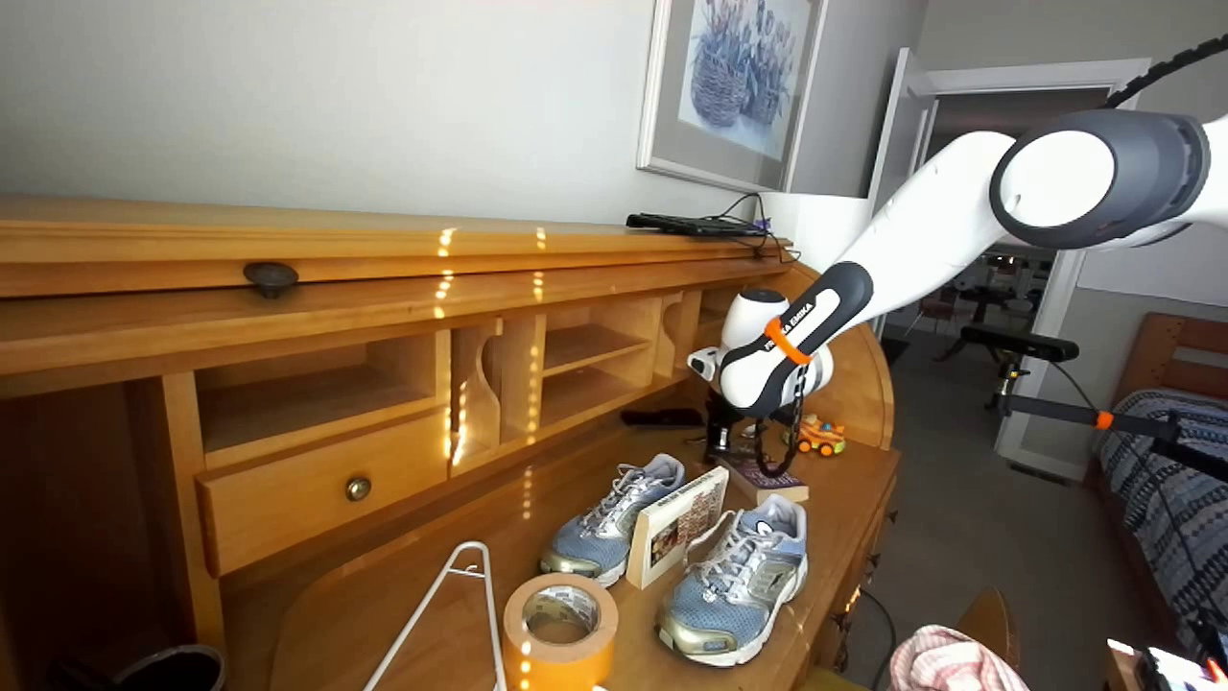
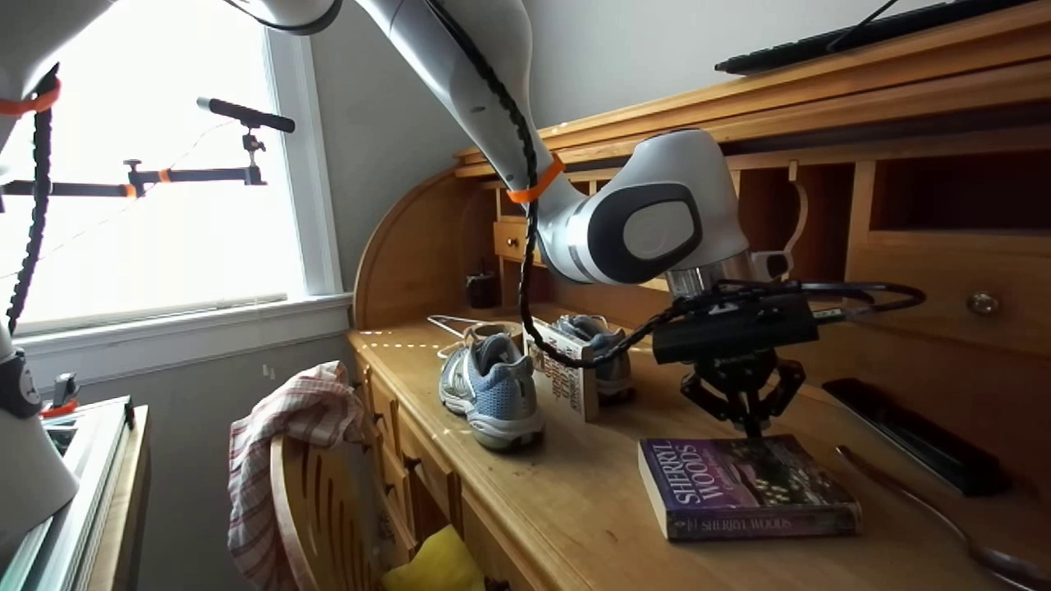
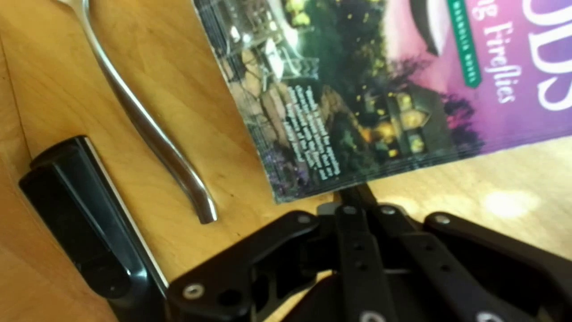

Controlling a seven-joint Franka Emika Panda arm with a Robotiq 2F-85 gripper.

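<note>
A purple paperback book (image 2: 754, 483) lies flat on the desk, cover up, in exterior view 2. My gripper (image 2: 754, 430) is shut and points down at the book's back long edge. In the wrist view, the black fingertips of the gripper meet close together beside that edge of the book (image 3: 343, 107), and their ends are partly hidden under it. Nothing shows between the fingers. They look close against the book, though contact itself is hard to make out. In exterior view 1 the arm and its cable partly cover the book (image 1: 780, 485).
A spoon (image 3: 145, 120) and a long black object (image 3: 91, 214) lie beside the book. Running shoes (image 2: 493, 384) flank an upright book (image 1: 679, 524). An orange tape roll (image 1: 560, 645), a white hanger (image 1: 489, 587) and a toy car (image 1: 819, 436) are also on the desk.
</note>
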